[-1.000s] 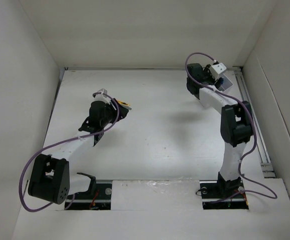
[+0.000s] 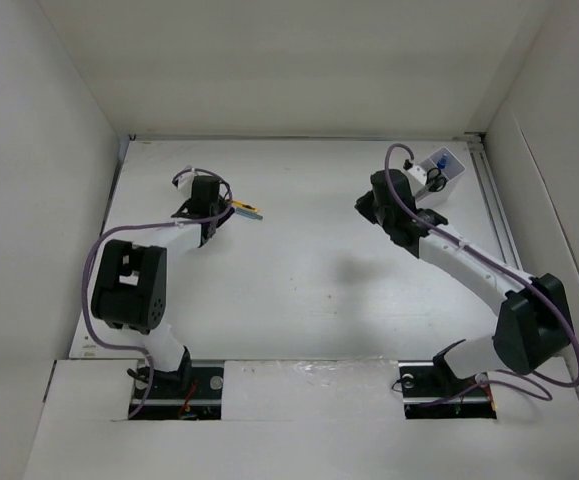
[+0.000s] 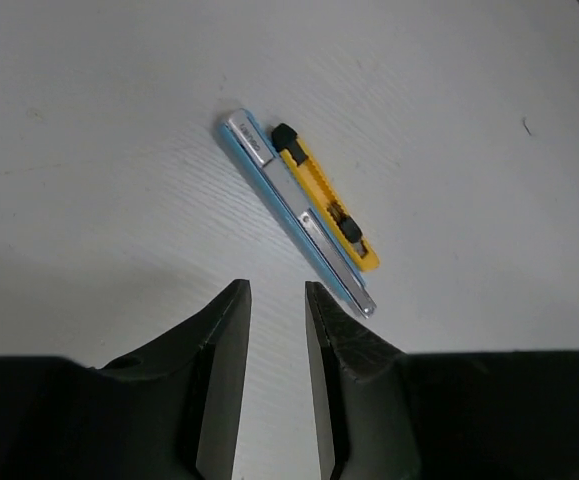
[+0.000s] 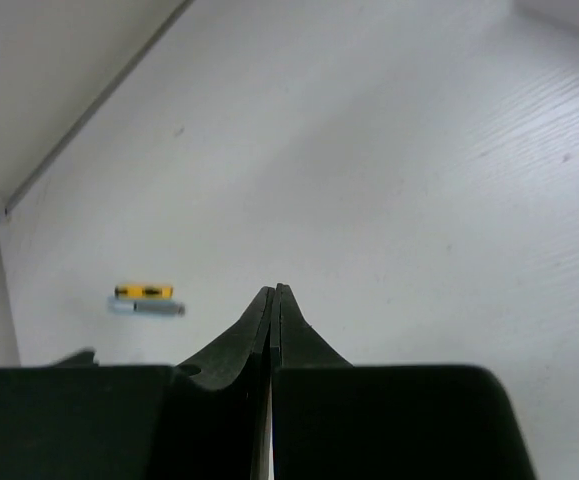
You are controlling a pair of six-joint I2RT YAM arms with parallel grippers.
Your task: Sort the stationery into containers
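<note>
A blue-and-silver utility knife (image 3: 292, 205) and a yellow one (image 3: 324, 197) lie side by side on the table at the left middle. My left gripper is over the table just short of them, part open with nothing between its fingers. My right gripper is shut with nothing between its fingers, out over the right half of the table in the top view. Behind it at the back right stands a white container (image 2: 445, 188) holding scissors (image 2: 436, 180) and a blue item.
The middle and front of the white table (image 2: 299, 280) are clear. Walls enclose the back and both sides, with rails along the table's edges.
My right arm has drawn back from the container toward the front left, uncovering it. My left arm has shifted slightly back and left around the two knives.
</note>
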